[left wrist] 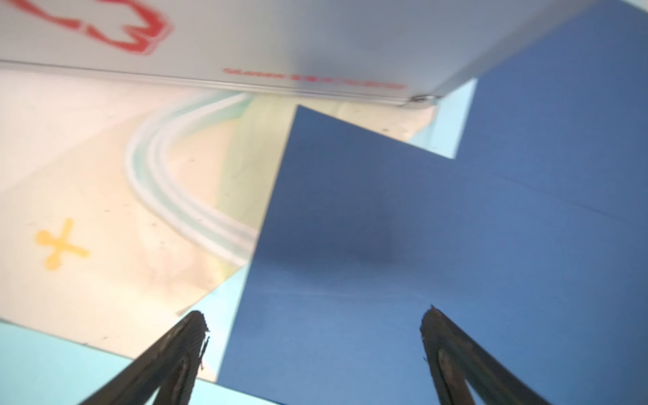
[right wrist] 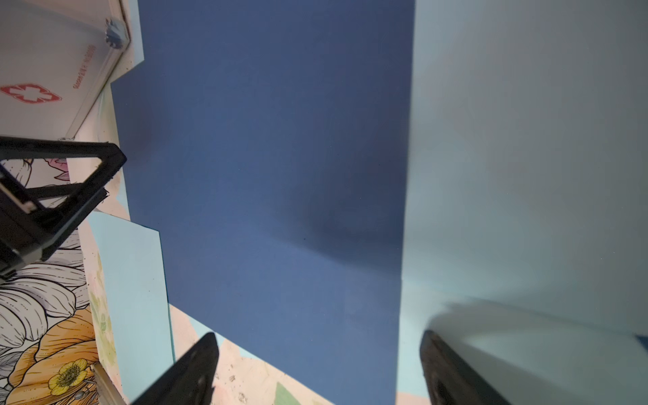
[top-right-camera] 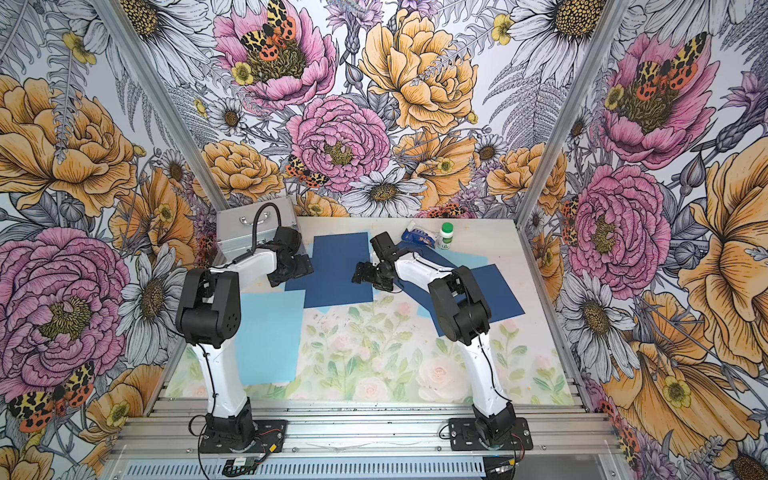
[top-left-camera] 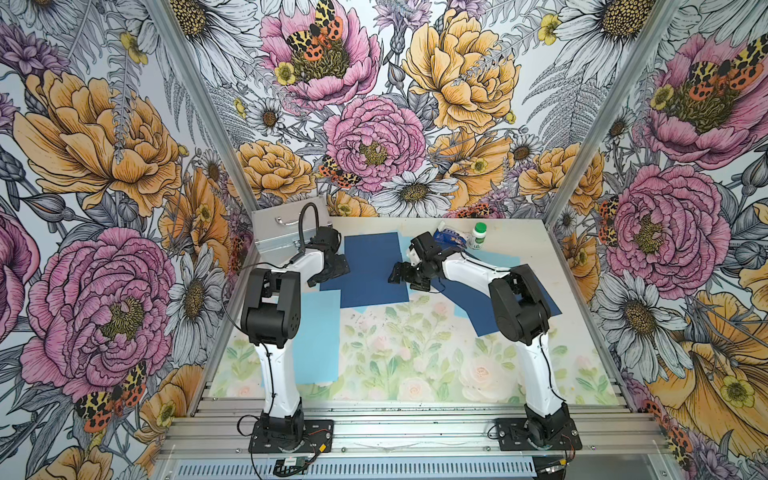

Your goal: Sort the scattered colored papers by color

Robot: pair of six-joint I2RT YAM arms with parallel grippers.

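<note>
Dark blue sheets (top-left-camera: 372,276) lie flat at the table's middle, overlapping one another and light blue paper beneath. Another dark blue sheet (top-right-camera: 496,292) rests on the right, partly behind the right arm. A light blue sheet (top-left-camera: 317,344) lies at the left front. My left gripper is open above a dark blue sheet (left wrist: 351,283), its fingers apart with nothing between. My right gripper stands open over the right edge of the dark blue paper (right wrist: 283,168), where light blue paper (right wrist: 526,168) begins. Light blue paper also shows at the back right.
A silver case (top-left-camera: 288,224) stands in the back left corner, close to the left gripper. A blue packet (top-left-camera: 452,234) and a white bottle with a green cap (top-left-camera: 479,234) stand at the back right. The front middle of the flower-patterned table is bare.
</note>
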